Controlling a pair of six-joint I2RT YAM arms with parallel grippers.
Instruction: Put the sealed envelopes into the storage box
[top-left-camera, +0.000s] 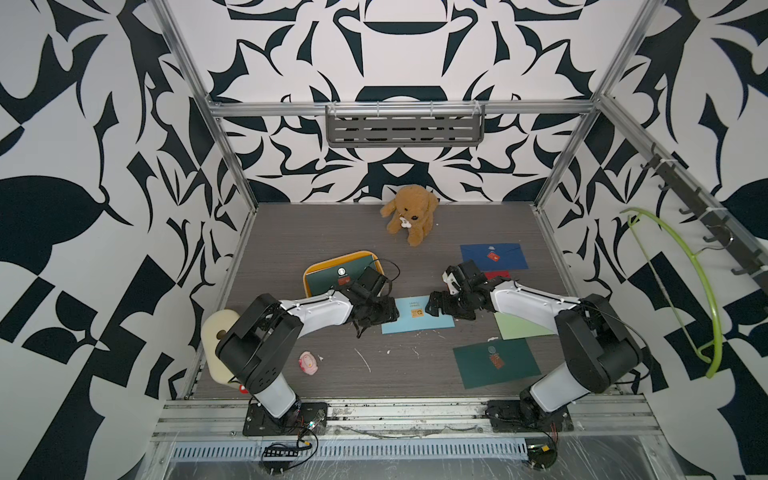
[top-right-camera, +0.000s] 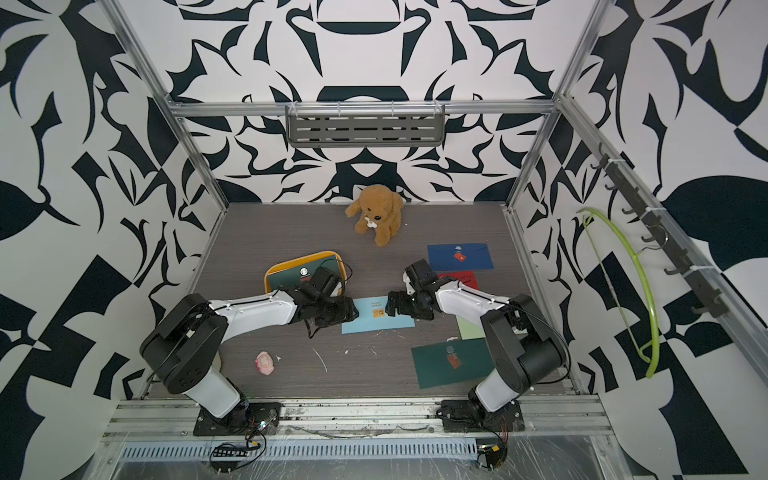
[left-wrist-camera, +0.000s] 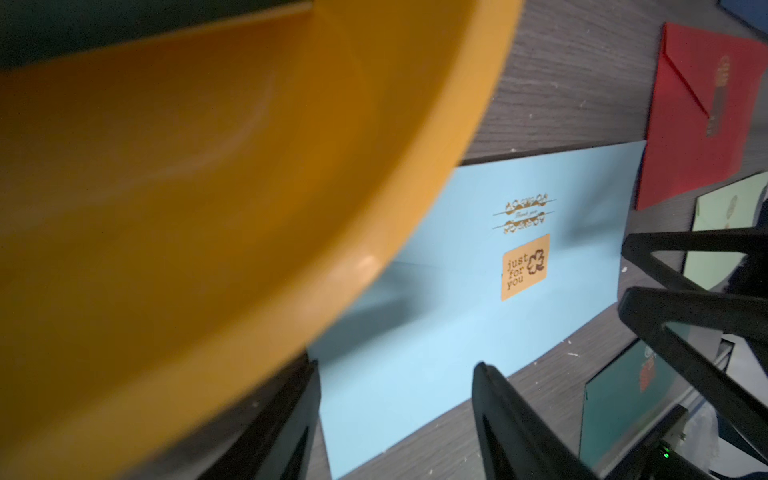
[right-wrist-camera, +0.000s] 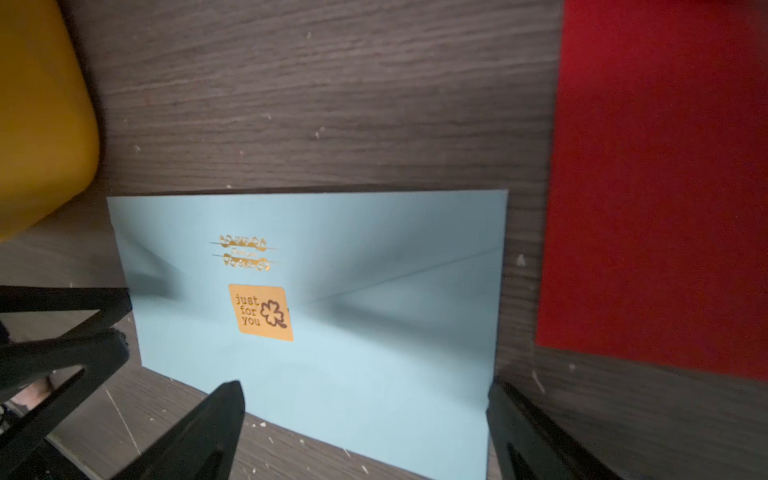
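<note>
A light blue envelope (top-left-camera: 416, 317) with an orange seal lies flat on the table between my two grippers. My left gripper stands open over its left end, with no envelope clamped between the fingers. Over the right end, my right gripper is open too; its right fingertip (right-wrist-camera: 501, 392) appears close against the envelope's right edge, though contact is unclear. The yellow storage box (left-wrist-camera: 320, 268) is beside the left gripper, with a dark green envelope (top-left-camera: 329, 278) inside. Blue (top-left-camera: 512, 256), red (left-wrist-camera: 704, 112), pale green (top-left-camera: 524, 325) and another dark green envelope (top-left-camera: 480, 372) lie to the right.
At the back sits a brown plush dog (top-left-camera: 412, 212). A pink object (top-left-camera: 308, 363) is near the front left, and a cream-coloured item (top-left-camera: 216, 352) lies at the left edge. Bare table stretches in front of the light blue envelope and behind the box.
</note>
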